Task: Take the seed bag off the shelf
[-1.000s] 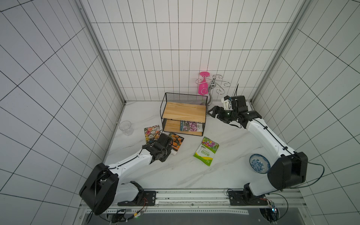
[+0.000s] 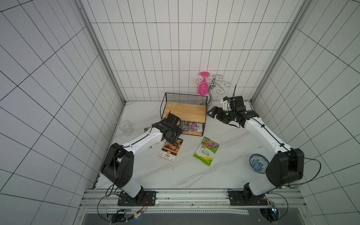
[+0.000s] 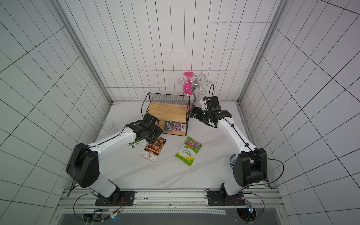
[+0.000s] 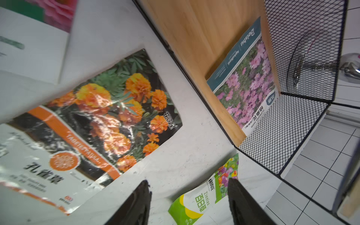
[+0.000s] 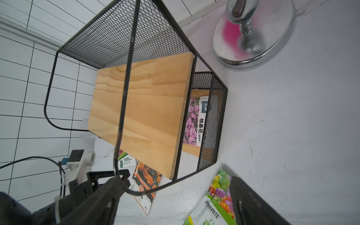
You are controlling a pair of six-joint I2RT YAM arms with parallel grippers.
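A pink-flower seed bag lies on the lower wooden board of the black mesh shelf. My left gripper is open, with nothing between its fingers, and hovers at the shelf's front left. Below it, the marigold seed bag lies flat on the table; a green zinnia bag lies farther right. Another bag is left of the marigold one, mostly hidden by the left arm in the top views. My right gripper stands open and empty beside the shelf's right side.
A chrome stand with a pink goblet is behind the shelf at the right. A clear glass stands far left, a blue patterned bowl at the right. The front edge of the table is clear.
My left gripper has moved away from the marigold bag, up and right toward the shelf. The marigold bag has shifted slightly toward the front. The right arm has shifted only slightly.
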